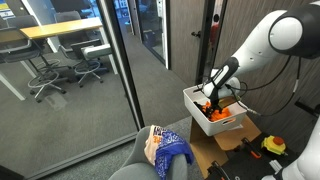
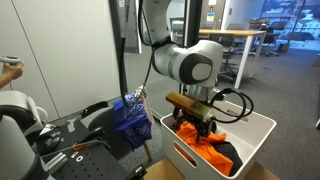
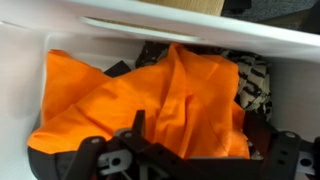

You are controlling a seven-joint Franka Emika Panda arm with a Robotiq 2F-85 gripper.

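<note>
An orange cloth (image 3: 105,100) lies crumpled inside the white bin (image 2: 255,138). Beside and under it show a black-and-white patterned cloth (image 3: 258,88) and some dark fabric (image 2: 228,152). My gripper points down into the bin, with its fingers (image 3: 139,123) spread apart over the orange cloth. Nothing is visibly clamped between them. Whether the fingertips touch the cloth is hard to tell.
The bin's walls (image 1: 190,102) stand close around my gripper. A grey chair (image 1: 135,160) with an orange-and-white cloth (image 1: 153,143) and a blue cloth (image 1: 174,150) draped over it stands outside the bin. Open floor (image 1: 90,120) lies beyond.
</note>
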